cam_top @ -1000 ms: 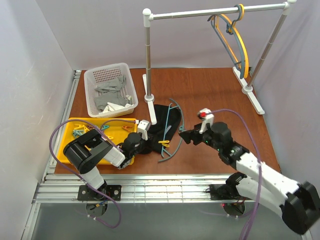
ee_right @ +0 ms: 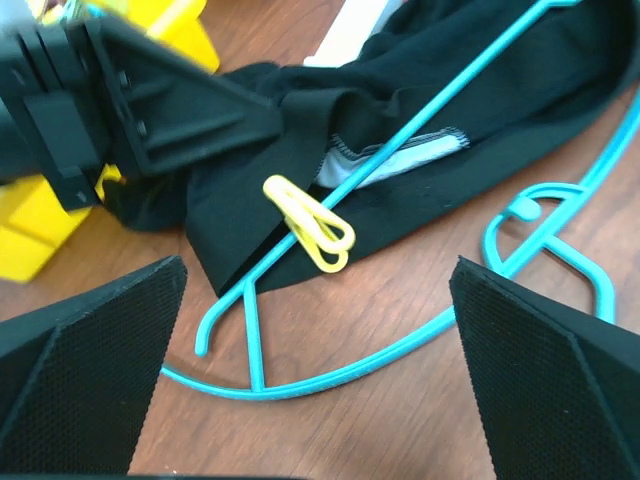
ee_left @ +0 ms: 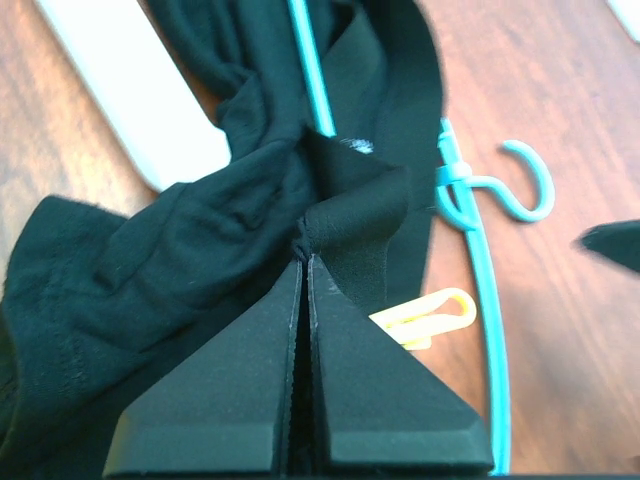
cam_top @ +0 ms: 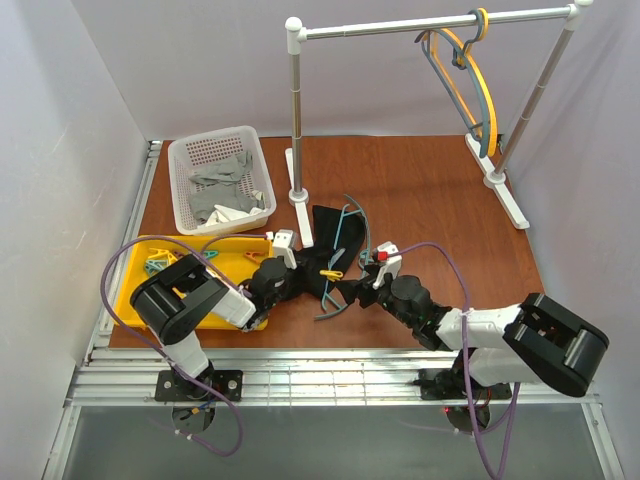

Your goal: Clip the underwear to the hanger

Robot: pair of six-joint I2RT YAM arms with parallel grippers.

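The black underwear lies crumpled on the wood table, with a light-blue hanger on and beside it. A yellow clip sits at the hanger's bar over the fabric. My left gripper is shut at a fold of the black fabric left of the clip; whether fabric is between the tips is hard to tell. My right gripper stands open just right of the clip, its two fingers spread either side of it in the right wrist view.
A yellow bin with clips lies under the left arm. A white basket of clothes is behind it. A rack holding hangers stands at the back, its foot beside the underwear. The table's right side is clear.
My right gripper has moved leftward to beside the clip, and the arm has shifted with it. My left gripper has moved a little toward the back and up.
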